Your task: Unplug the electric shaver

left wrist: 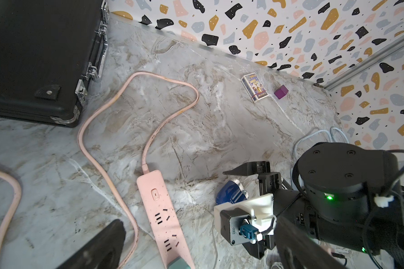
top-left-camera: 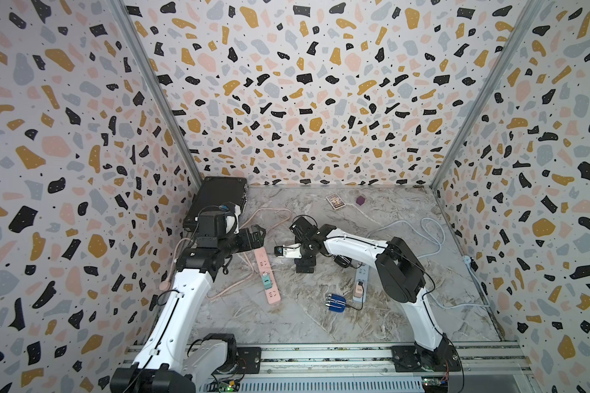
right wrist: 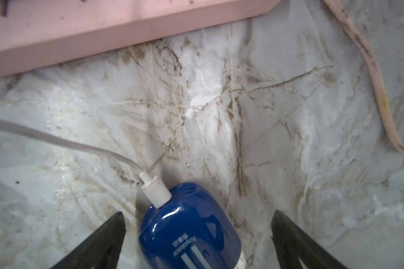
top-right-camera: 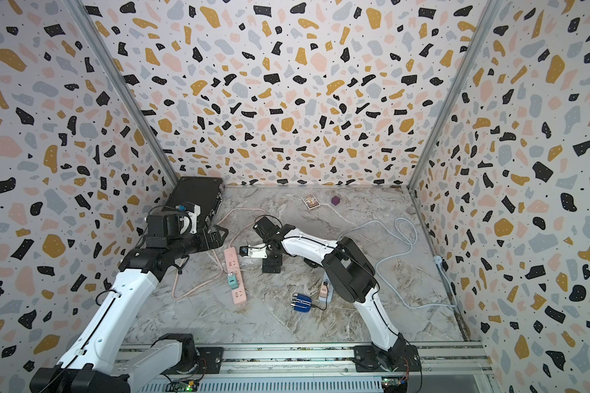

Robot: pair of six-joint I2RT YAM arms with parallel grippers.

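My right gripper (top-left-camera: 304,265) is low over the table, open, around a glossy blue appliance with a white cable end on it; that appliance is partly hidden in the left wrist view (left wrist: 231,192). My left gripper (top-left-camera: 252,239) hangs open above the pink power strip (top-left-camera: 263,262), which holds a teal plug (top-left-camera: 266,280). A second blue device (top-left-camera: 335,302) with metal parts lies at the front, its dark cable running to the pale blue strip (top-left-camera: 363,275), where a small pink piece (top-left-camera: 358,289) sits.
A black case (top-left-camera: 213,196) fills the back left. A card box (top-left-camera: 335,201) and purple cube (top-left-camera: 360,199) lie at the back. Loose pink and pale blue cables cover the sides. The front middle has bare table.
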